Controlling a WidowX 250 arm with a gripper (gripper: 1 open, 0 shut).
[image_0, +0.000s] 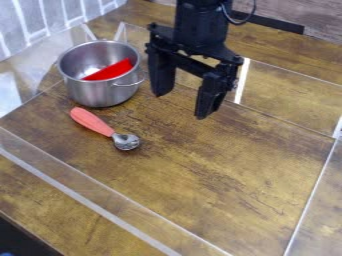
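Observation:
My black gripper hangs over the middle of the wooden table, open, its two sides spread apart with nothing seen between them. To its left stands a steel pot with a red object inside. Below the pot lies a scoop or spoon with a red handle and a metal head, apart from the gripper.
The table is bare across the front and right. A light rail or clear edging runs along the left side, and pale strips mark the surface at the right.

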